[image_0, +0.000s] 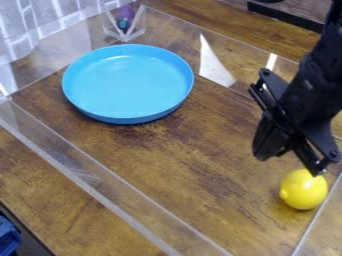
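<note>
My black gripper (289, 150) hangs at the right of the camera view, shut, with nothing visible between its fingers. Just below it a yellow round object (303, 190) rests on the wooden table (160, 175), apart from the fingertips. A blue round dish (126, 80) lies at the upper left.
A small clear container with a purple item (126, 20) stands at the back left. A white triangular piece (214, 58) is at the back centre. Clear strips run along the sides. A dark blue object (7, 240) shows at the lower left corner. The table's middle is bare.
</note>
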